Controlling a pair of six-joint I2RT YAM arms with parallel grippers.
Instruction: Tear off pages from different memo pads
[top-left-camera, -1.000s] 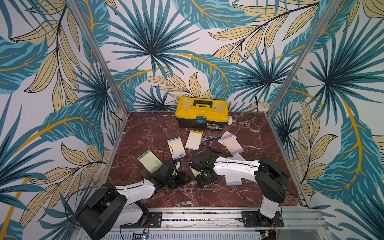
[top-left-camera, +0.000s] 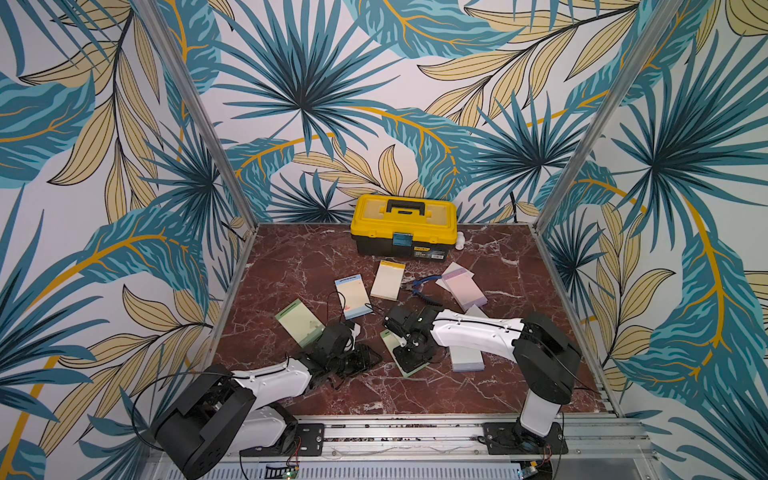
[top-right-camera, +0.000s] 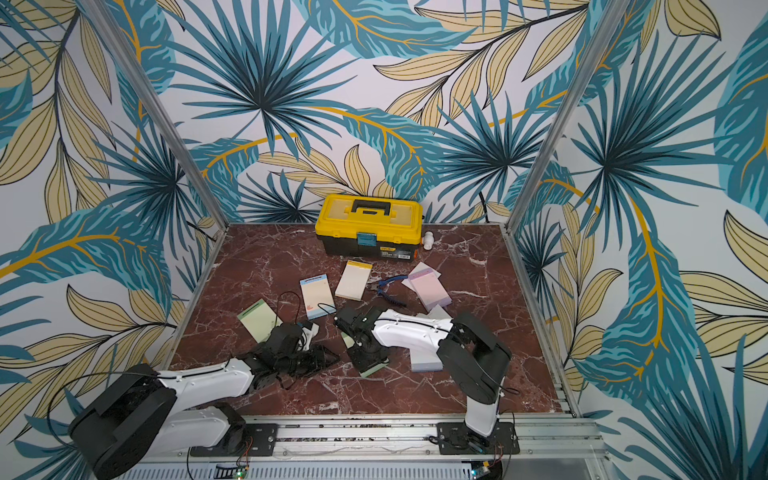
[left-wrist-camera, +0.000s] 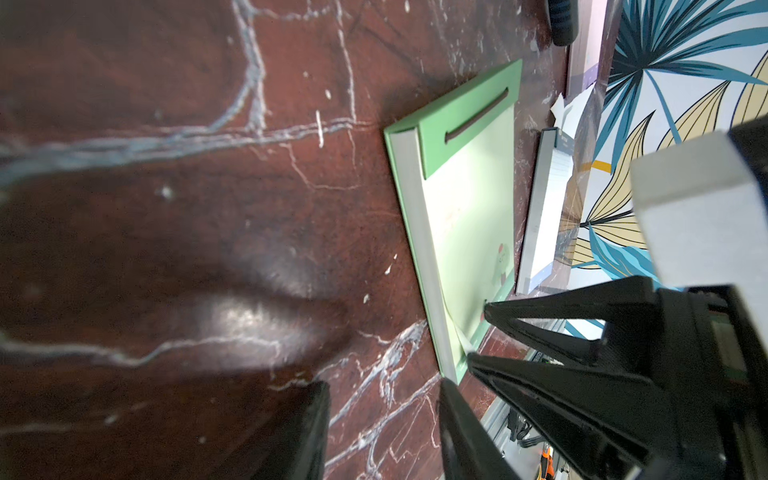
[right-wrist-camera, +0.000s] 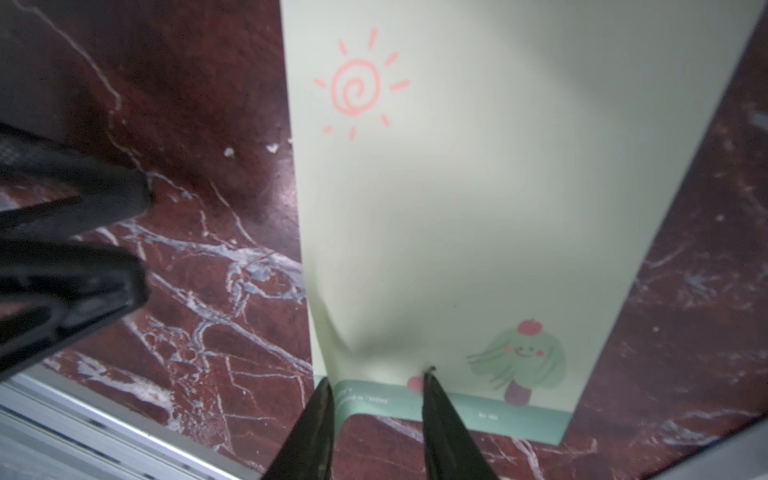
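A green memo pad (top-left-camera: 393, 345) lies at the front middle, partly under my right gripper. In the right wrist view that gripper is part open over the pad's lower-left corner (right-wrist-camera: 360, 396), where the top page curls up beside one finger; contact is unclear. My left gripper is part open over bare table, left of that pad. Other pads lie around: green (top-left-camera: 297, 321), blue-topped (top-left-camera: 353, 294), yellow-topped (top-left-camera: 388, 279), pink (top-left-camera: 464, 288) and white (top-left-camera: 465, 360).
A yellow toolbox (top-left-camera: 404, 224) stands at the back, a small white bottle (top-right-camera: 428, 240) beside it. Blue-handled pliers (top-right-camera: 382, 285) lie among the pads. The back left of the table is clear.
My right gripper has shifted slightly right over the green pad, uncovering more of it. The left arm looks unmoved.
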